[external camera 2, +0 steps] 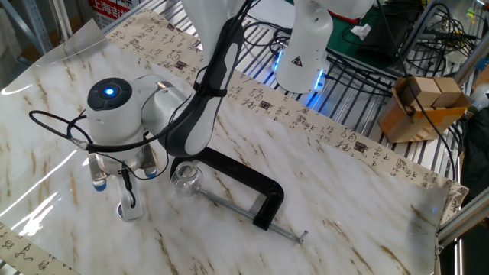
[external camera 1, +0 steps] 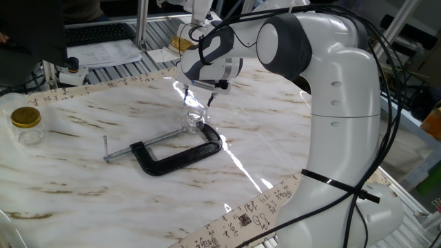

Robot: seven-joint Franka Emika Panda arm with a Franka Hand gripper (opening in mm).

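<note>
A small clear glass jar [external camera 1: 195,122] sits at the end of a black C-clamp [external camera 1: 180,160], which lies flat on the marbled tabletop. In exterior view 2 the glass jar [external camera 2: 186,177] shows beside the clamp's black frame [external camera 2: 241,180], close to its screw end. My gripper [external camera 1: 198,96] points down above the table, behind the jar in exterior view 1. Its thin dark fingers stand apart, and nothing shows between them. In exterior view 2 the hand is left of the jar, clear of it.
A jar with a gold lid [external camera 1: 26,118] stands near the table's left edge in exterior view 1. Beyond the table lie a keyboard [external camera 1: 98,33] and papers. A cardboard box [external camera 2: 422,107] sits off the table. Much of the tabletop is free.
</note>
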